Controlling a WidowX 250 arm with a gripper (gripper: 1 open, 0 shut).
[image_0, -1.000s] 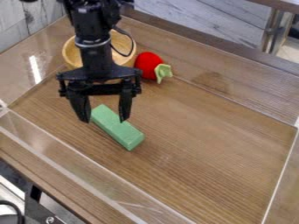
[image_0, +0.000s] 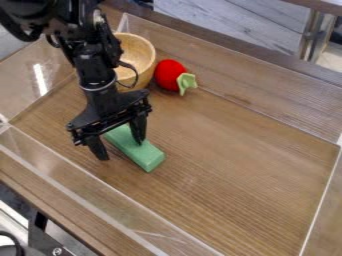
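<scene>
My black gripper (image_0: 107, 137) is low over the wooden table, its two fingers spread open around the upper part of a green block (image_0: 142, 155). The block lies slanted, its lower end extending toward the front right. Whether the fingers touch it I cannot tell.
A tan bowl (image_0: 142, 52) sits behind the arm at the back left, partly hidden by it. A red object with a green top (image_0: 171, 75) lies right of the bowl. The right half of the table (image_0: 254, 150) is clear.
The arm has moved left and the gripper has come down around the green block, its wrist at a different angle. The block appears not to have moved.
</scene>
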